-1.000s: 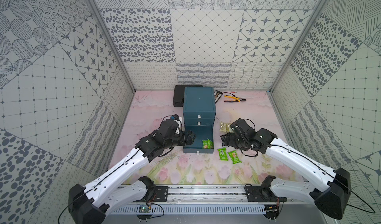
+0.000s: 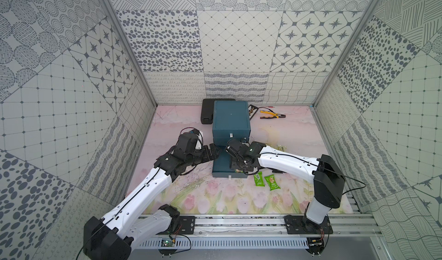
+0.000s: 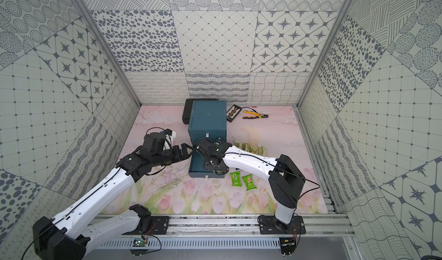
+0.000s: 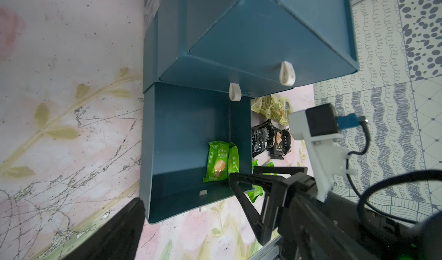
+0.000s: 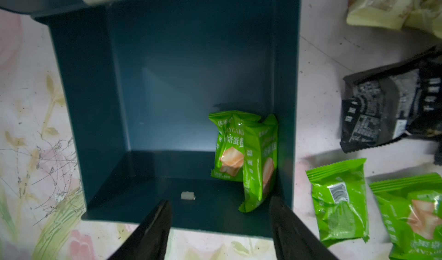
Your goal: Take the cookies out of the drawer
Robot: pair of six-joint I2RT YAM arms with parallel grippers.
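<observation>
The bottom drawer (image 5: 175,75) of the blue cabinet (image 2: 231,117) stands pulled out. Two green cookie packets (image 5: 230,158) lie in its front right part, against the side wall. My right gripper hangs open right over the drawer, fingers apart above the packets, nothing between them. My left gripper (image 2: 211,151) hovers at the drawer's left side; in the top views its fingers look apart and empty.
Right of the drawer lie two green packets (image 5: 338,200), black packets (image 5: 386,103) and pale yellow packets (image 5: 386,2). Pliers (image 2: 271,115) lie behind them. The table left of the drawer is clear.
My right gripper has swung left from beside the drawer to over it. My left gripper has drawn back slightly to the left and toward the far side.
</observation>
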